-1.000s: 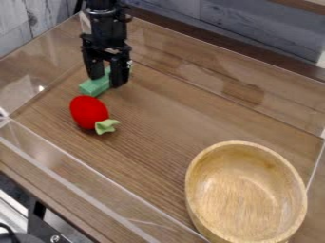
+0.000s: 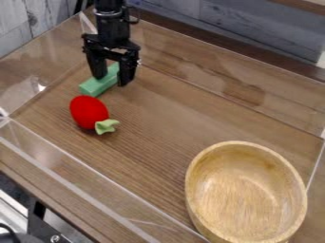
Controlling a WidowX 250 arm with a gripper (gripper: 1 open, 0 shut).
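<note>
The dark gripper (image 2: 112, 68) comes down from the top of the view and stands open over a green elongated object (image 2: 98, 85) on the wooden table, its fingers around or just above that object's upper end; contact is unclear. A red round object (image 2: 90, 113) with a pale green tip lies just in front of the green object.
A large tan bowl (image 2: 246, 190) fills the lower right. The middle and upper right of the wooden table (image 2: 216, 76) are clear. The table's edge runs along the left and top.
The gripper has shifted slightly and turned over the green object. The red object and bowl are where they were.
</note>
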